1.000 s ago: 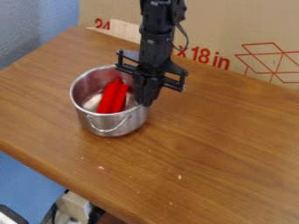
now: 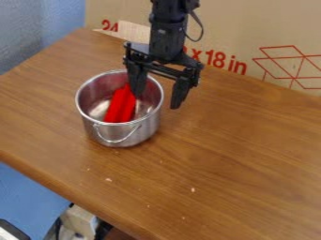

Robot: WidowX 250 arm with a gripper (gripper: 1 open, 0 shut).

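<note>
A metal pot [image 2: 115, 129] with a wire handle stands on the wooden table at the left of the camera view. A red object [image 2: 120, 106] lies inside it. My black gripper [image 2: 160, 86] hangs over the pot's back right rim, its two fingers spread apart and open, one over the pot's interior and the other outside to the right. No object shows held between them.
The wooden table [image 2: 226, 178] is clear to the right and front. A cardboard sheet [image 2: 264, 42] stands along the back. The table's left edge drops to a blue surface [image 2: 38, 187].
My gripper has risen a little and its fingers have spread wider, with the right finger moving outward. The pot and red object look almost unmoved.
</note>
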